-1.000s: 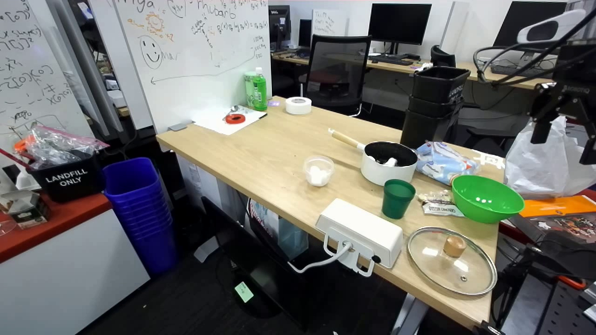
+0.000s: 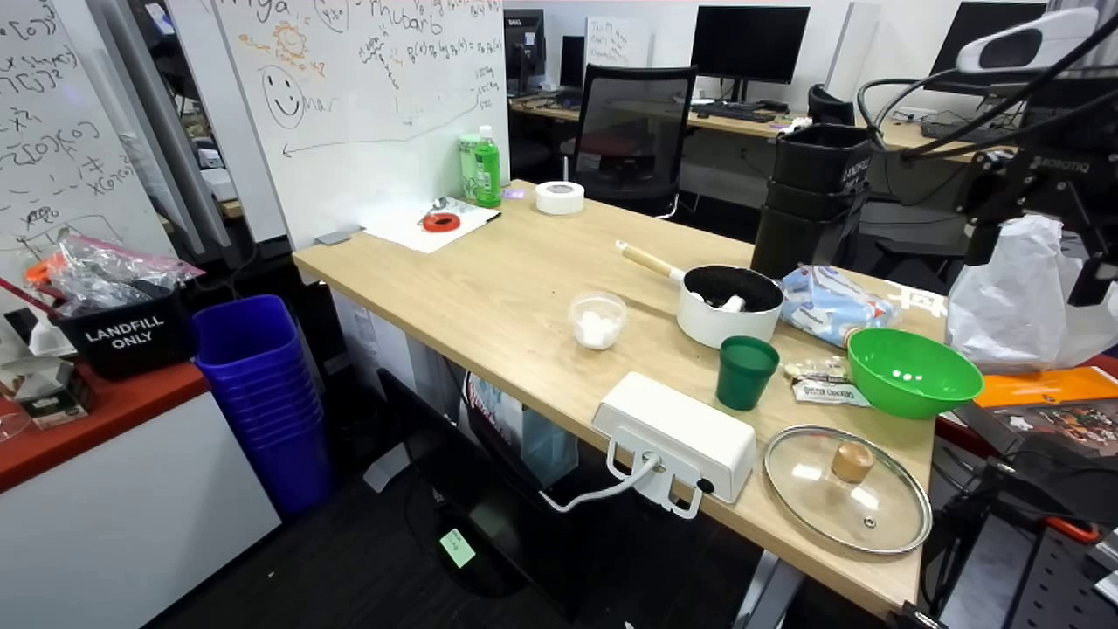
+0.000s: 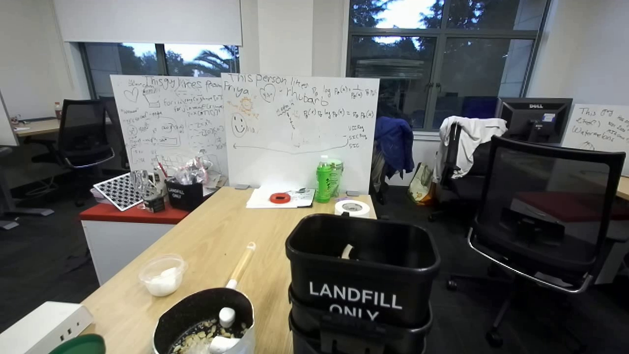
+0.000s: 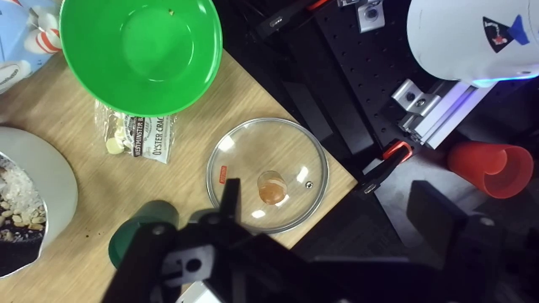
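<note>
My gripper is open and empty, its fingers wide apart, held high near the table's right end. In the wrist view the glass lid (image 4: 237,151) with its wooden knob (image 4: 272,187) shows beyond the left finger, flat on the table. A white pot (image 2: 728,320) with a wooden handle (image 2: 650,260) stands on the table, holding white pieces and what look like pale grains. Beside it are a dark green cup (image 2: 746,376), a packet of oyster crackers (image 2: 828,384) and a bright green bowl (image 2: 914,369). A clear tub (image 2: 597,323) has white pieces inside.
A white power box (image 2: 676,430) sits at the table's front edge. Stacked black bins (image 3: 362,259) rise behind the pot. A blue patterned bag (image 2: 835,300) lies beside the pot. The table's far part is mostly bare, up to a tape roll (image 2: 560,197) and a green bottle (image 2: 487,169).
My gripper has moved a little to the left in exterior view 1. The objects on the table stand where they stood.
</note>
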